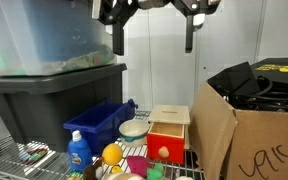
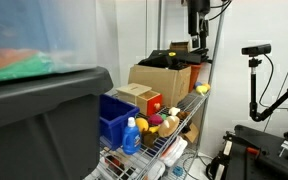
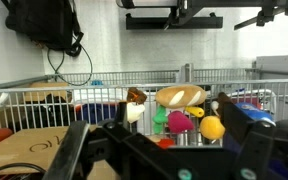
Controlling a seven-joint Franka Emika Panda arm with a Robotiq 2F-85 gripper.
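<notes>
My gripper [image 1: 154, 45] hangs high above the wire shelf, its two fingers wide apart and pointing down. Only air shows between them, so it is open. In the wrist view its dark fingers [image 3: 246, 150] frame the shelf's items from both sides. Below lie an orange ball-like fruit [image 1: 112, 153], a blue bottle with a white cap [image 1: 79, 150], a dark pink item [image 1: 137, 164] and a green item [image 1: 155, 172]. Farther back are a pale bowl [image 1: 134, 129] and an orange-red box with a drawer [image 1: 166, 142]. A bread-like tan item [image 3: 180, 96] shows in the wrist view.
A blue bin [image 1: 101, 122] stands beside a large dark grey tote [image 1: 59, 105] with a clear tub [image 1: 59, 35] on top. A cardboard box [image 1: 234, 135] with black items borders the right side. Open air surrounds the gripper above the shelf.
</notes>
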